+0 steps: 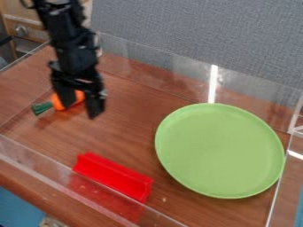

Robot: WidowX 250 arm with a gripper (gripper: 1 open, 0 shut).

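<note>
My black gripper (81,99) is blurred, low over an orange carrot (62,99) with a green end, at the upper left of the wooden board; it partly covers the carrot, and the space between its fingers is unclear. A large green plate (219,151) lies on the right. A red block (113,176) lies at the near side, below the middle.
A clear low wall surrounds the board (142,97), with a grey panel (201,35) behind it. The middle of the board between carrot, plate and red block is bare.
</note>
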